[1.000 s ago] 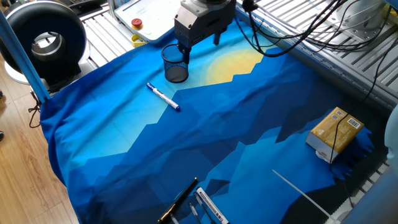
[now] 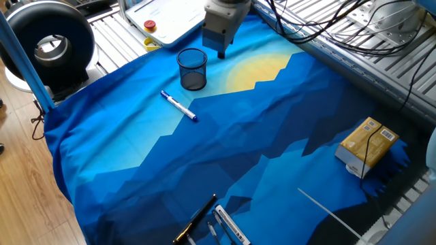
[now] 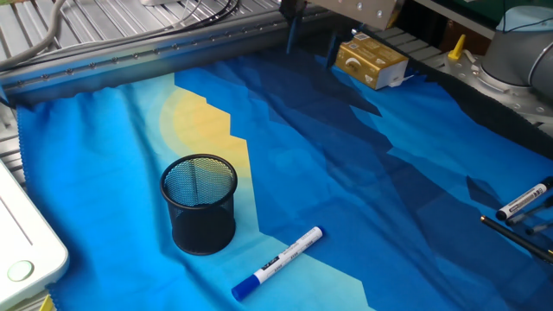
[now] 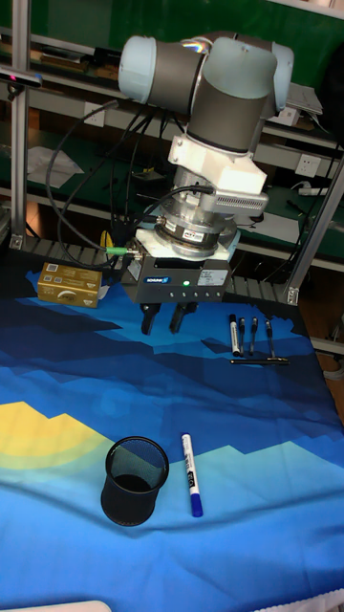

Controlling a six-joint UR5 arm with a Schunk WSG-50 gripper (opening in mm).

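Note:
A black mesh pen cup [image 3: 200, 207] stands upright on the cloth, and its visible inside looks empty. Beside it, apart, lies a white marker with a blue cap [image 3: 278, 263]. My gripper [image 4: 162, 324] hangs above the cloth, clear of the cup and the marker. Its two dark fingers [image 4: 147, 318] are spread, with nothing visible between them. Exterior view 1 shows only the gripper body [image 2: 223, 28] and a dark fingertip near the top edge. A white marker with a black cap [image 4: 234, 337] and several dark pens [image 4: 269, 335] lie together in another area of the cloth.
A gold box [image 4: 69, 285] sits near the cloth's edge. A white tray [image 2: 167, 20] with a red button [image 2: 150, 26] lies beyond another edge. The blue landscape cloth [image 2: 136, 190] has wide free room in its middle. Dark cables hang near the arm.
In exterior view 1 the gripper has turned and shifted slightly right, so its finger no longer overlaps the cup. The cup, markers, pens and box have stayed put.

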